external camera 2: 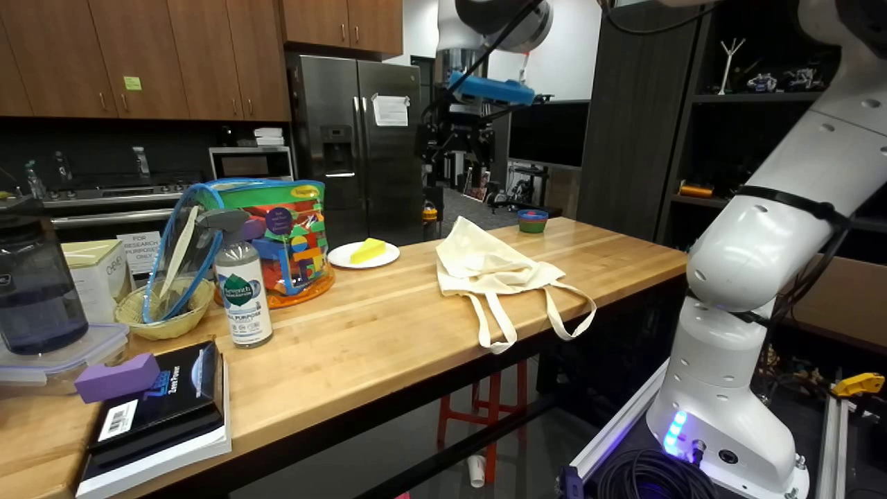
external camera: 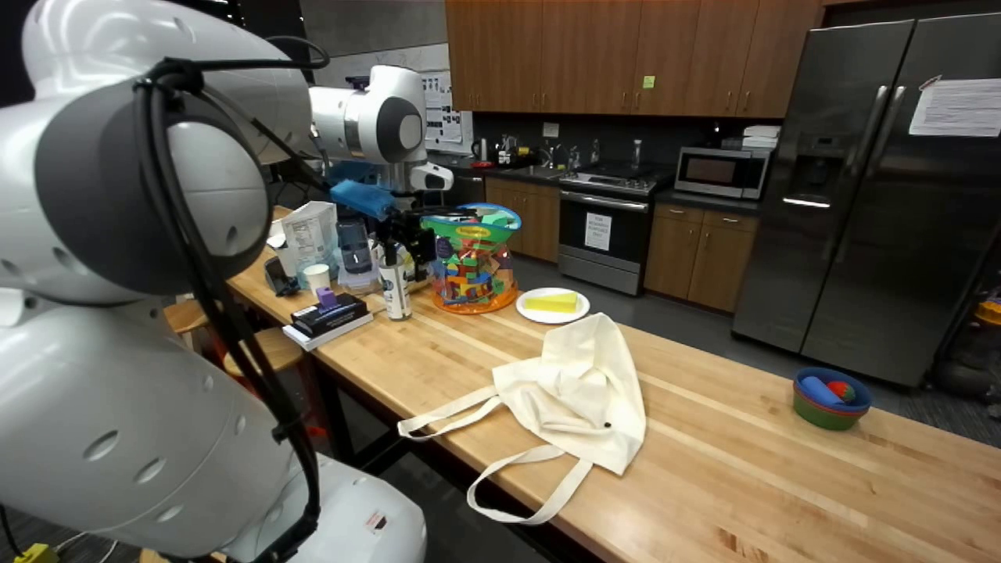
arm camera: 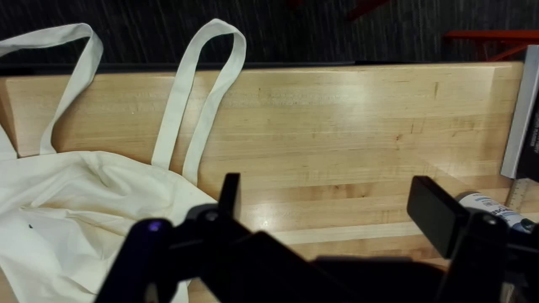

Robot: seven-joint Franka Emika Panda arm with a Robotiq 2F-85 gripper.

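My gripper stands open above the wooden table, with only bare tabletop showing between its black fingers. In exterior view 2 the gripper [external camera 2: 455, 154] hangs high over the table, apart from everything on it. A cream tote bag [external camera: 577, 385] lies crumpled on the table, its two straps [external camera 2: 499, 320] drooping over the front edge. The wrist view has the bag [arm camera: 76, 202] at lower left, beside and below the left finger. A white plate [external camera: 554, 315] with a yellow sponge-like block [external camera: 551, 302] on it sits behind the bag.
A clear bag of colourful blocks [external camera 2: 291, 233], a spray bottle [external camera 2: 242, 295] and black boxes on a book [external camera 2: 158, 399] crowd one end of the table. Nested bowls [external camera: 831, 399] stand toward the other end. Free tabletop lies between the bag and bottle.
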